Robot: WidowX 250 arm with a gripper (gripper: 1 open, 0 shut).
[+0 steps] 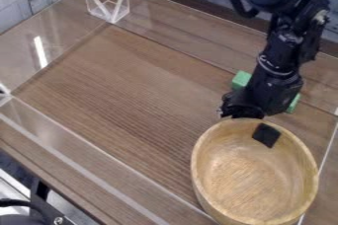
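Note:
The black robot arm (284,56) reaches down from the top right to the gripper (238,111), whose tips sit just above the upper rim of a large tan bowl (251,180). The gripper looks shut, with nothing clearly visible between its fingers. A green object (243,80) lies on the wooden table behind the gripper, largely hidden by it. A small black block (266,135) is at the bowl's upper right inner edge.
A clear plastic V-shaped holder (109,7) is at the back left. The wooden table (119,91) is clear across the left and middle. Its left edge and the back wall bound the space.

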